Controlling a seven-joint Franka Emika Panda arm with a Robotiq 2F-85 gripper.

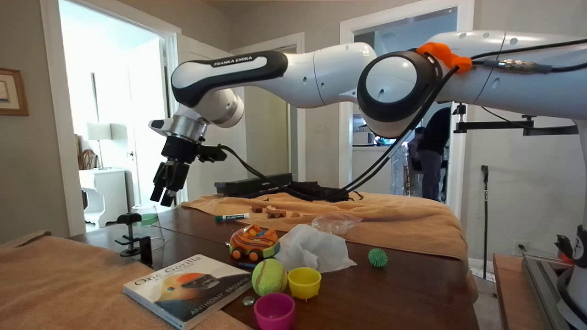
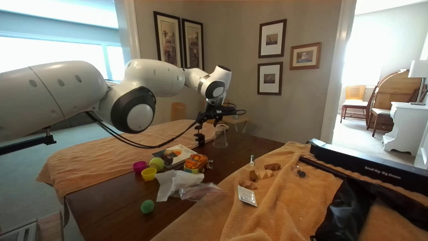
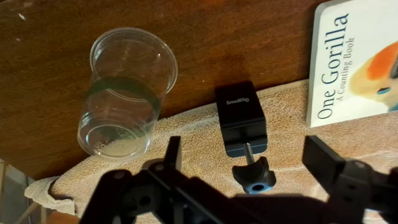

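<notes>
My gripper hangs open above the far end of the table, fingers angled down, with nothing held. Below it in the wrist view, a black clamp with a knob lies between the two fingers' lines of sight, on the towel's edge. A clear plastic cup with a green band stands upside down to the left of the clamp. The same cup shows beside the clamp in exterior view 2. To the clamp's right lies the "One Gorilla" book, partly cut off.
A toy car, tennis ball, yellow cup, pink cup, white tissue and green spiky ball crowd the table's middle. A marker and brown blocks lie farther off. Orange towels cover both sides.
</notes>
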